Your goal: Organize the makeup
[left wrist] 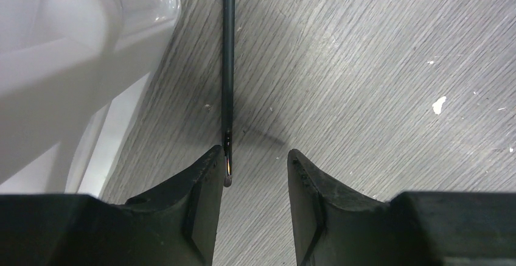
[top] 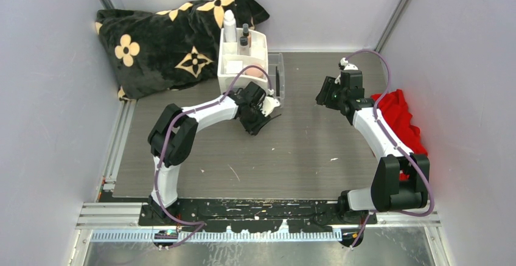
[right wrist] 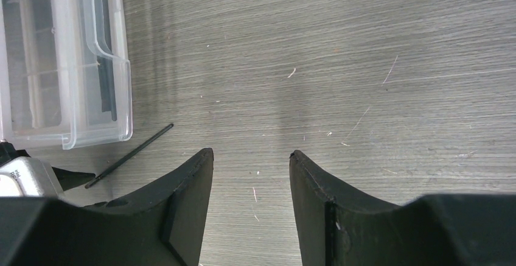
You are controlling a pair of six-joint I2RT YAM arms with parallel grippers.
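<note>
A thin black makeup stick [top: 275, 117] [left wrist: 228, 65] [right wrist: 135, 152] lies on the table by the organizer's open clear drawer [top: 280, 65] [right wrist: 91, 138]. My left gripper [top: 255, 131] is open just over its near end. In the left wrist view that end shows beside the left finger [left wrist: 205, 181], and the gap between the fingers is otherwise empty. Inside the drawer rests another dark stick [top: 277, 81] [right wrist: 106, 86]. The white organizer [top: 221, 71] holds bottles and a pinkish round item [top: 253, 71]. My right gripper [top: 319, 101] stands open and empty over bare table.
A black floral pillow [top: 164, 53] lies behind and left of the organizer. Red cloth [top: 398, 117] sits at the right edge under the right arm. Table space [top: 292, 156] in the middle and front is clear.
</note>
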